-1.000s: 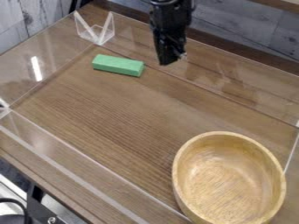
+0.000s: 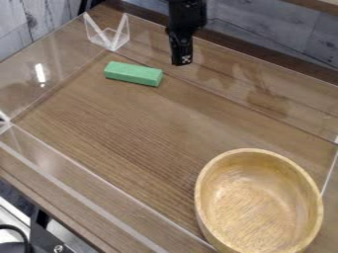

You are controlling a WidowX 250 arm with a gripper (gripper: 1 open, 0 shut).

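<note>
My black gripper (image 2: 181, 54) is at the top centre of the camera view, above the back part of the wooden table (image 2: 132, 148); its fingers are too small and dark to read. A green block (image 2: 133, 74) lies on the table below and left of the gripper, apart from it. A large light-wood bowl (image 2: 258, 198) sits at the front right.
A clear, thin-framed object (image 2: 109, 33) stands at the back left, left of my gripper. The middle and front left of the table are clear. A grey wall borders the back and left.
My gripper has moved up and back, away from the table's middle, and looks smaller and higher in the view. The block and bowl have not moved.
</note>
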